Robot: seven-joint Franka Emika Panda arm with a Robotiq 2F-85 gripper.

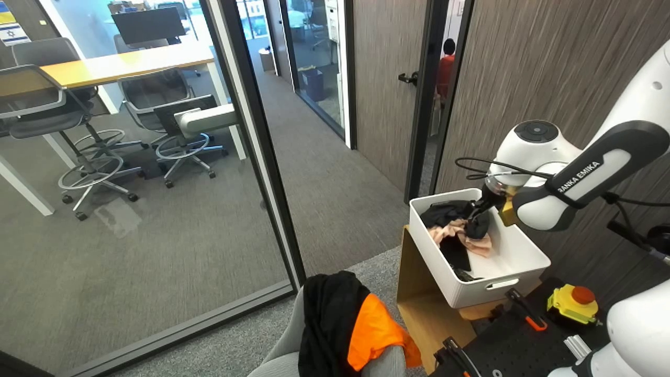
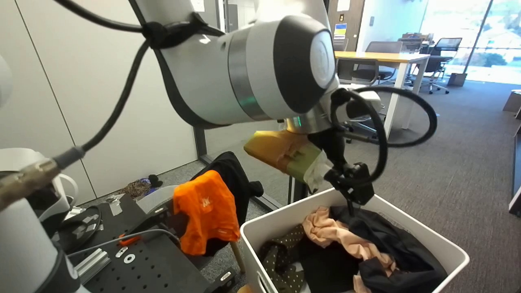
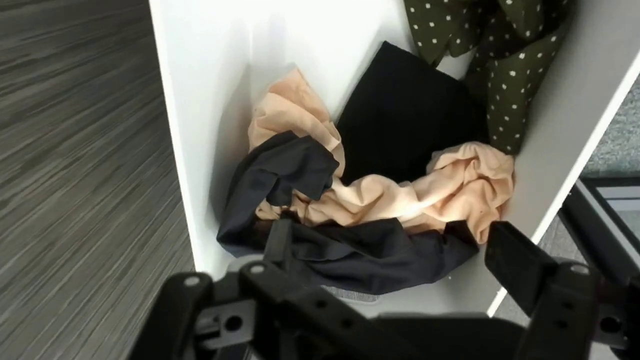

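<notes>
In the wrist view my gripper stands open, its two fingers far apart with no cloth pinched between them. Beneath it, in a white bin (image 1: 468,289), lies a dark cloth (image 3: 384,255) bunched along one end. A peach cloth (image 3: 381,201) runs crumpled beside and partly under the dark one. Flat black fabric (image 3: 414,114) and an olive cloth with pale dots (image 3: 507,78) fill more of the bin. From the second exterior view, the gripper (image 2: 352,197) hangs over the bin's far part, and whether a fingertip touches cloth is unclear.
A chair holds a black garment (image 1: 326,320) and an orange one (image 1: 377,333) beside the bin. Close behind the bin rises a wood-grain wall (image 1: 553,69). A yellow box with a red button (image 1: 573,303) sits on the black perforated table (image 1: 512,345).
</notes>
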